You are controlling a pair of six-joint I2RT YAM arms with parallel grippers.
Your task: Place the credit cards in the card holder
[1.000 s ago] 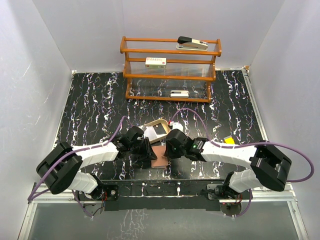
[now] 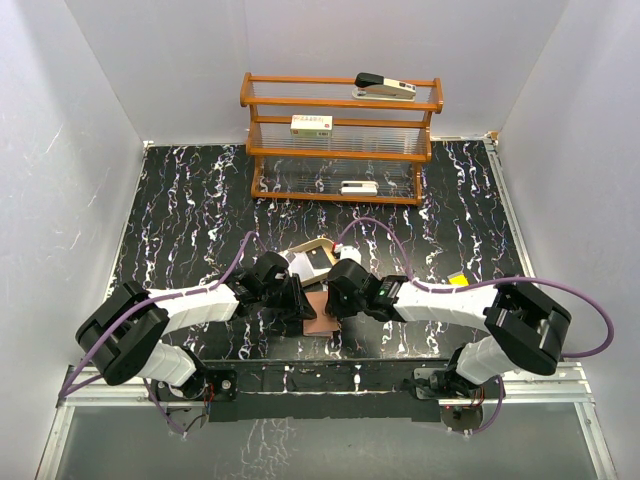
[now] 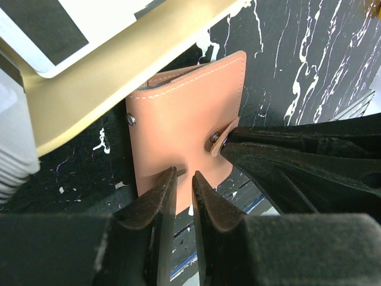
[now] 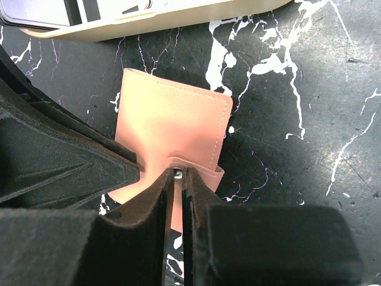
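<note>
The card holder (image 3: pixel 178 113), tan leather with pale stitching and metal snaps, lies on the black marbled table in front of the shallow box of cards. My left gripper is down on its face, nearly shut, with leather showing between the fingertips. From the other side my right gripper is shut on the small strap (image 4: pixel 202 173) with its snap. Whether cards are inside the holder is hard to tell. White cards with dark grey stripes lie in the box; their edges also show in the right wrist view.
The box's cream rim (image 3: pixel 89 110) stands close behind the holder. A wooden rack (image 2: pixel 340 155) with staplers and a small carton is at the back. A yellow item (image 2: pixel 458 280) lies to the right. Table on both sides is mostly clear.
My right arm has shifted slightly left, its gripper drawing in at the holder. The left arm looks almost still, and the holder stays in place.
</note>
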